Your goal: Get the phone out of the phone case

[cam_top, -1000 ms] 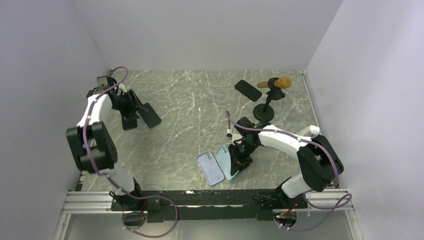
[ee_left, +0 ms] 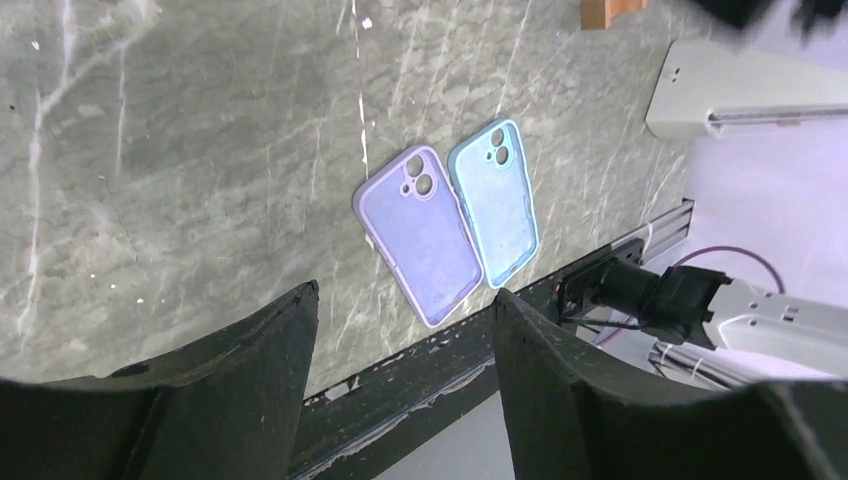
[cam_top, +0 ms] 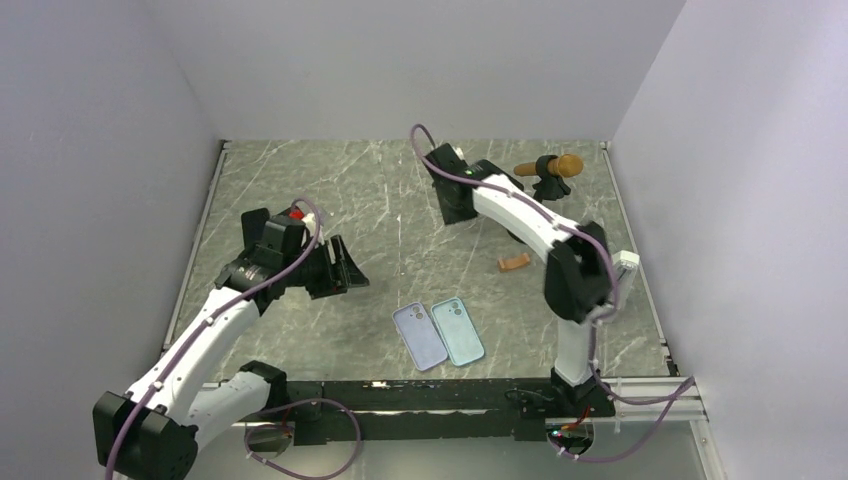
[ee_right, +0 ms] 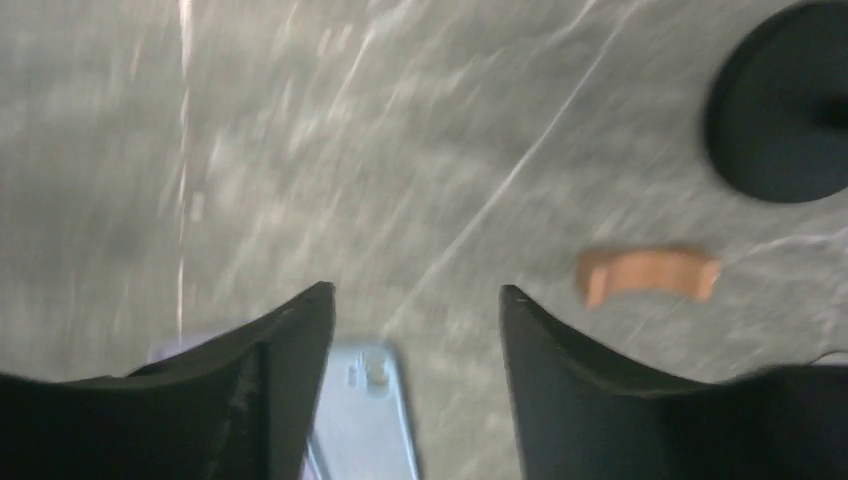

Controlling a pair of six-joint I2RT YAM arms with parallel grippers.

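Note:
Two empty phone cases lie side by side near the front edge: a purple case (cam_top: 420, 337) and a light blue case (cam_top: 458, 332), both also clear in the left wrist view. No phone sits in either. Two black phones rest at the left, partly behind my left arm. My left gripper hangs over bare table left of the cases, fingers apart and empty. Farther back, above the middle of the table, my right gripper also stands open with nothing between its fingers. Motion blurs its view.
A small orange-brown block (cam_top: 514, 262) sits right of centre. Behind it is a black stand with a brown, rounded handle (cam_top: 565, 166). A white object (cam_top: 625, 265) stands by the right wall. The table's left-centre is bare.
My left gripper came right and forward from the phones at the left. The right gripper opened, left the blue case lying on the table, and swung toward the back.

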